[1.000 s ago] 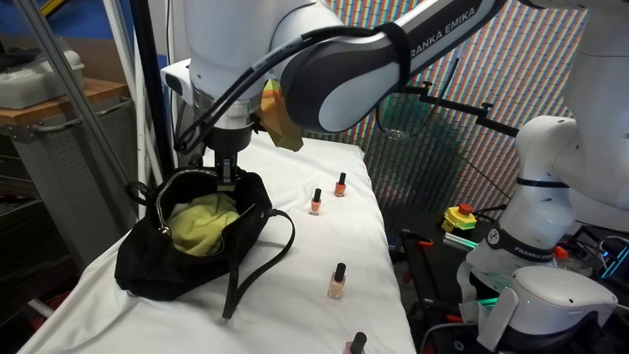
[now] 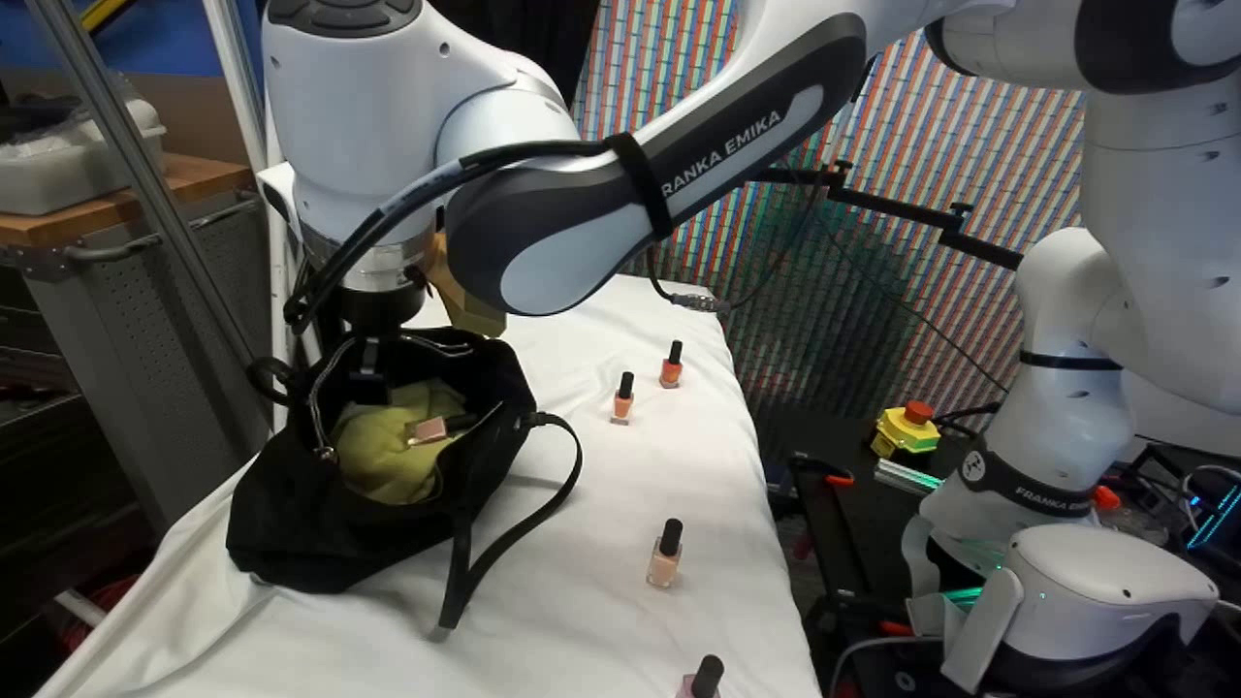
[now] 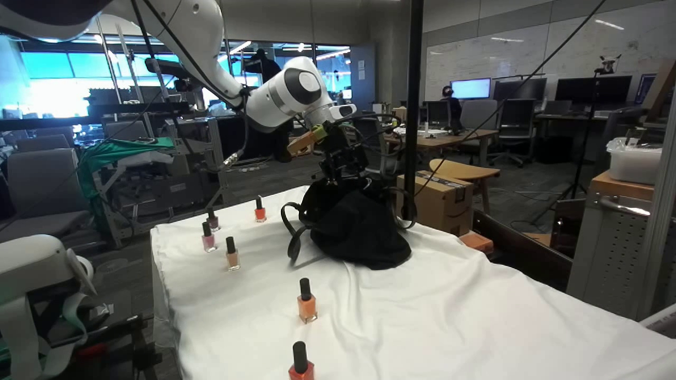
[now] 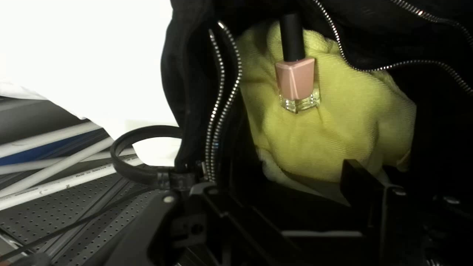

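Note:
A pink nail polish bottle point(image 4: 296, 79) with a black cap lies on the yellow cloth point(image 4: 337, 133) inside the open black bag point(image 2: 337, 523). Exterior view 1 shows the same bottle point(image 2: 427, 430) near the cloth's right side. My gripper is at the bag's mouth, its fingers spread apart, and no object shows between them. The bottle is apart from the fingers. From exterior view 2, the bag point(image 3: 361, 231) hides the fingertips and everything inside.
Several other polish bottles stand upright on the white tablecloth, including a peach one point(image 2: 664, 556) and an orange one point(image 3: 307, 303). The bag's strap point(image 2: 547, 500) loops onto the cloth. A zipper edge point(image 4: 217, 106) and a handle point(image 4: 133, 133) lie close to my gripper.
My gripper has shifted left across the bag's opening. The pink bottle now shows on the yellow cloth, where none was visible a second ago.

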